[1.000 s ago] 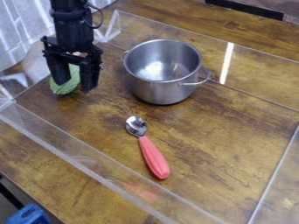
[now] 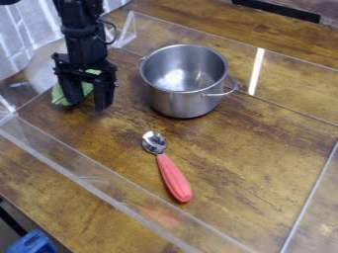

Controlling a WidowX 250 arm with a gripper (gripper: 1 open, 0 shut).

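Observation:
My black gripper (image 2: 83, 81) is low at the upper left, over a green object (image 2: 63, 92) that it partly hides; whether its fingers are open or shut is unclear. A steel pot (image 2: 183, 83) stands to the right of it. A red-handled utensil (image 2: 172, 174) with a metal head lies on the wooden surface below the pot.
Clear plastic walls (image 2: 99, 188) run around the work area. The wooden table (image 2: 258, 148) is bare on the right. A blue object (image 2: 30, 243) shows at the bottom left corner, outside the wall.
My gripper has shifted slightly down and to the right over the green object. The pot and utensil have stayed in place.

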